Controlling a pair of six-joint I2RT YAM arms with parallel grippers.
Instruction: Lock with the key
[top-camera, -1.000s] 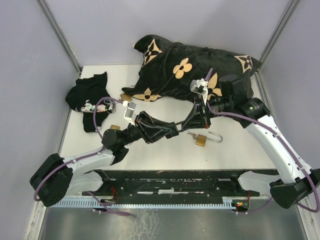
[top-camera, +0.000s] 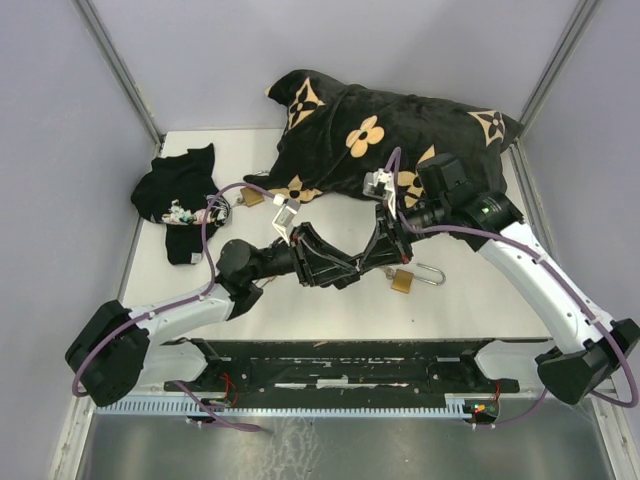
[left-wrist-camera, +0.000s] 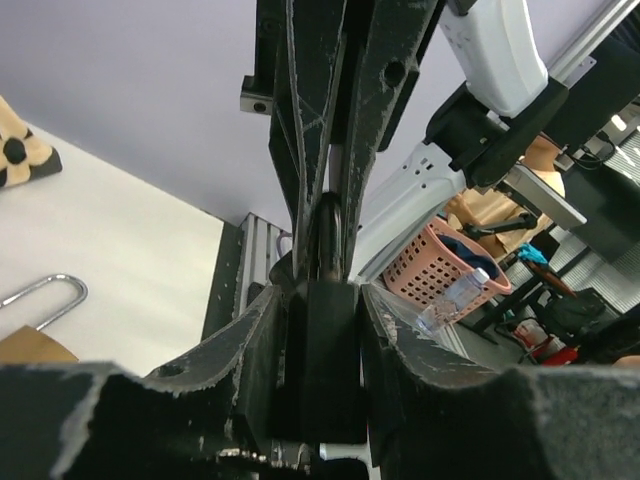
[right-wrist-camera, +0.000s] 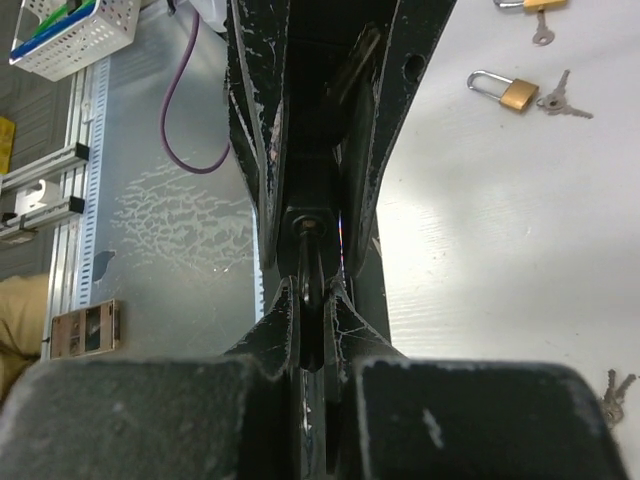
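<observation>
Above the middle of the table, my left gripper (top-camera: 343, 274) and right gripper (top-camera: 365, 264) meet tip to tip. A dark block (left-wrist-camera: 334, 350) stands between the left fingers; whether both touch it is unclear, as black lies against black. From its end a slim dark rod (right-wrist-camera: 311, 262) runs into the right gripper, whose fingers (right-wrist-camera: 272, 335) are shut on it. I cannot tell whether the rod is a key or a shackle. A brass padlock (top-camera: 401, 281) with a long shackle lies on the table just right of the grippers, keys (top-camera: 389, 272) beside it.
Another brass padlock (top-camera: 251, 197) lies at the back left. In the right wrist view, a padlock (right-wrist-camera: 518, 95) lies near keys (right-wrist-camera: 561, 101), with more keys (right-wrist-camera: 616, 398) at the right edge. A patterned dark cushion (top-camera: 390, 130) fills the back; black cloth (top-camera: 183, 200) lies left.
The tips stay together.
</observation>
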